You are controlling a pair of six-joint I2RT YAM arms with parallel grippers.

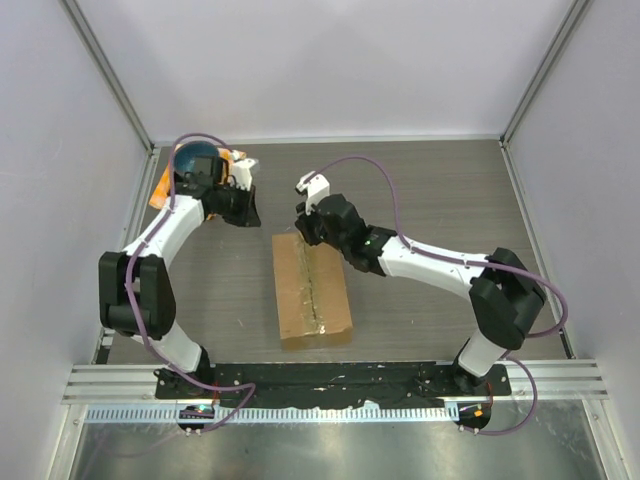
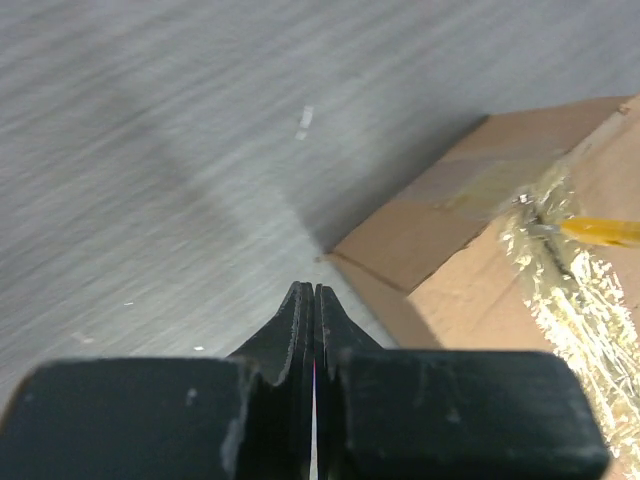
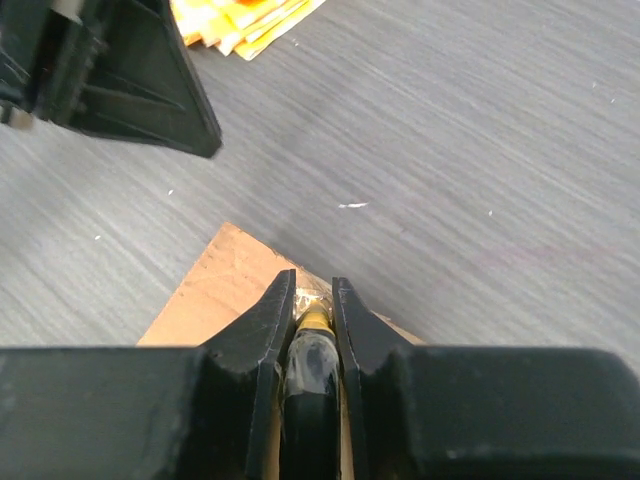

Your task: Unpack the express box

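Observation:
The cardboard box rests on the table, clear tape running along its top seam. My left gripper is shut with nothing between its fingers; in the top view it hangs just beyond the box's far left corner, apart from it. Over the far end of the box, my right gripper is shut on a screwdriver with a black and yellow handle. In the left wrist view the yellow part of the tool points into the tape at the box edge. The right arm hides part of the box's far end.
A blue bowl sits on an orange cloth at the back left, partly behind the left arm. Grey table lies clear at the back and right. White walls enclose the area.

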